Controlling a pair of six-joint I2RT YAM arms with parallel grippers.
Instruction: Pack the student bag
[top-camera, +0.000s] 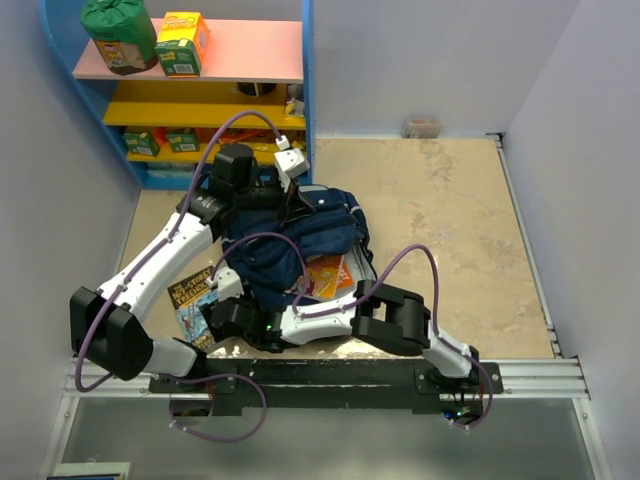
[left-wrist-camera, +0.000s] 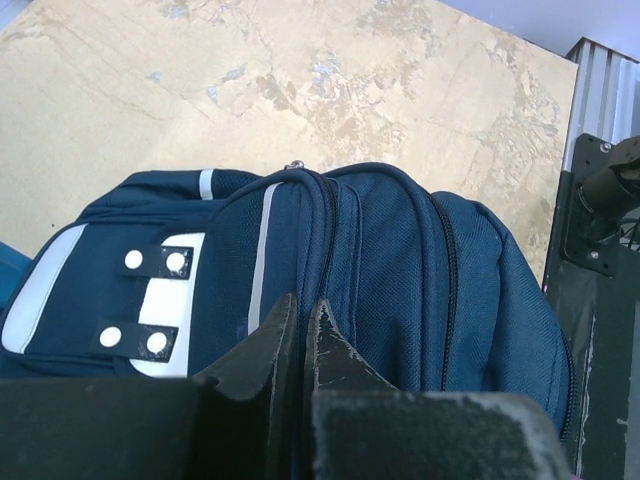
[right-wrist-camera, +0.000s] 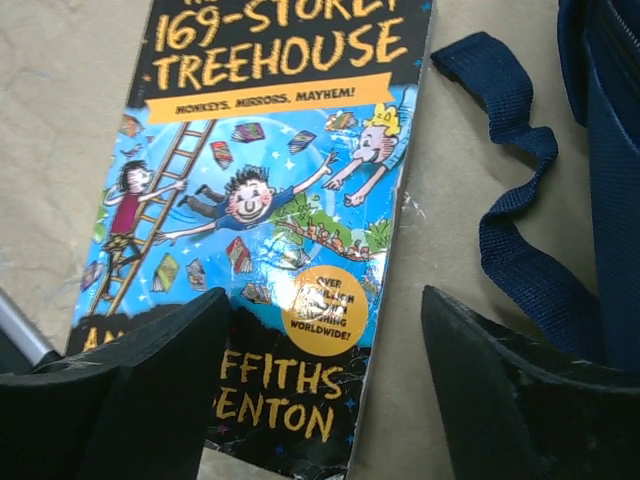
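Observation:
The navy student bag (top-camera: 290, 240) lies open at the middle, orange items showing inside. My left gripper is shut on the bag's fabric near a zipped edge (left-wrist-camera: 330, 210). A treehouse book (right-wrist-camera: 250, 210) lies flat on the table left of the bag (right-wrist-camera: 625, 160). My right gripper is low over the book's lower end, fingers apart, one over its cover and one past its right edge. A navy strap (right-wrist-camera: 510, 200) lies between book and bag.
A blue shelf unit (top-camera: 307, 70) with boxes and a green package stands at the back left. The table's right part (top-camera: 450, 240) is clear. Walls bound both sides.

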